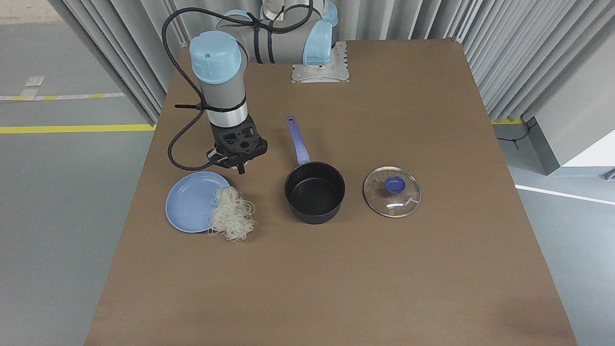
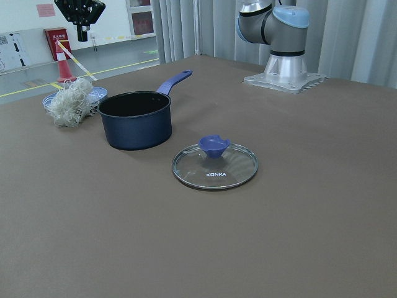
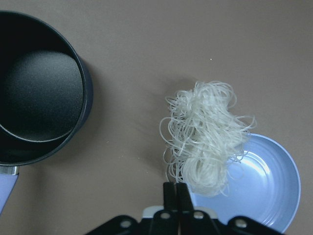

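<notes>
A blue plate (image 1: pixel 189 205) sits on the table with a tangle of white noodles (image 1: pixel 233 216) lying on it and over its right edge. My gripper is raised above and behind the plate, its dark fingers together with nothing seen between them. Right of the plate stands an empty dark saucepan (image 1: pixel 314 193) with a lavender handle (image 1: pixel 295 139), which points toward the back.
A glass lid (image 1: pixel 392 202) with a blue knob lies right of the saucepan. The arm's base plate (image 1: pixel 320 73) is at the back edge. The front and right of the table (image 1: pixel 369 277) are clear.
</notes>
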